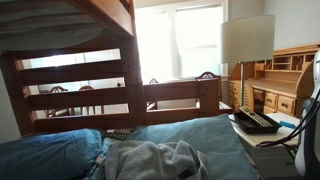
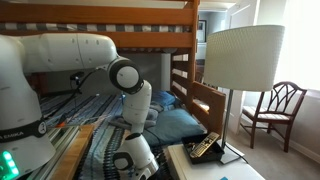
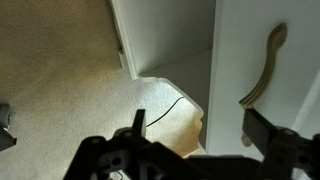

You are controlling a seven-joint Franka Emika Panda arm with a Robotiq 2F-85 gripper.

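In the wrist view my gripper stands open, its two dark fingertips spread apart with nothing between them. A white furniture front (image 3: pixel 232 65) fills the right side, bearing a curved bronze handle (image 3: pixel 268 65). The handle lies near the right finger (image 3: pixel 258 130), and whether they touch cannot be told. Left of the front is a white panel or recess (image 3: pixel 165 35) above the carpet (image 3: pixel 60 70). In exterior view 2 the white arm (image 2: pixel 135 105) bends down low beside the white table (image 2: pixel 210 168); its fingers are hard to make out.
A lamp (image 2: pixel 242 58) and a black tray (image 2: pixel 203 146) holding items stand on the white table. A bed with blue bedding (image 1: pixel 200 135) and a wooden bunk frame (image 1: pixel 132 70) lies alongside. A thin dark cable (image 3: pixel 165 112) shows near the carpet.
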